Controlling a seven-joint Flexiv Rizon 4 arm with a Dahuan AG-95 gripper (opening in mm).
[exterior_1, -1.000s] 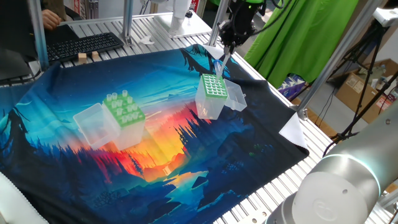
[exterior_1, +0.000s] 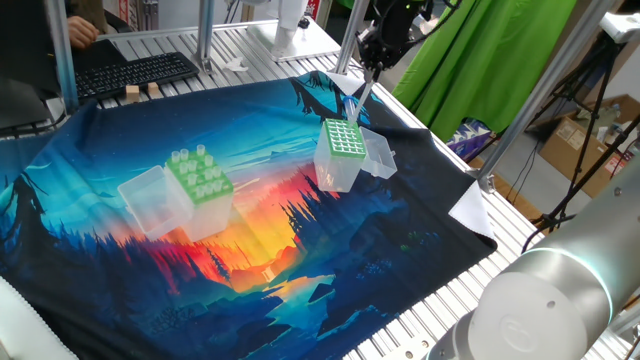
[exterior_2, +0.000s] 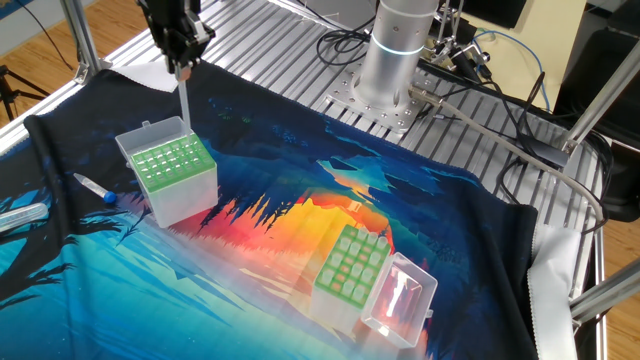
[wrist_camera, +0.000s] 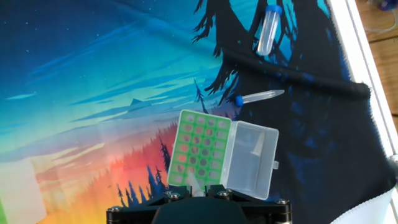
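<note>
My gripper (exterior_2: 184, 66) is shut on a slender clear pipette tip (exterior_2: 185, 100), which hangs point down. Below it stands a clear box with a green perforated top (exterior_2: 175, 165), its lid open. In both exterior views the tip's lower end overlaps the box's edge; whether it is in a hole or above cannot be told. In the wrist view the tip (wrist_camera: 195, 183) shows just ahead of the gripper, over the near edge of the green grid (wrist_camera: 199, 149). That grid's holes look empty. A second box (exterior_1: 200, 190) holds several clear tips in its green top.
Two blue-capped tubes, one tapered (wrist_camera: 261, 96) and one wider (wrist_camera: 268, 31), lie on the cloth beyond the box. The cloth (wrist_camera: 298, 162) has folds there. Open lids stand out beside both boxes, and bare cloth separates the boxes.
In exterior view 1 my gripper has shifted slightly right, the tip leaning along with it. Both boxes have stayed in place.
</note>
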